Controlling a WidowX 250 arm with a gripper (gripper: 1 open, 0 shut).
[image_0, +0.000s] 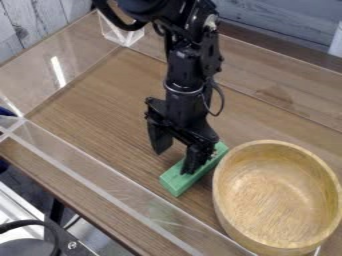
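My black gripper hangs low over the wooden tabletop, its fingers apart. One fingertip is down at a green block, which lies at an angle near the front of the table, and the other is to the left of it. I cannot tell whether the fingertip touches the block. Part of the block is hidden behind the gripper.
A large tan bowl sits just right of the block. A clear container stands at the back left edge. The left and rear of the table are otherwise clear. Clear strips run along the front left edge.
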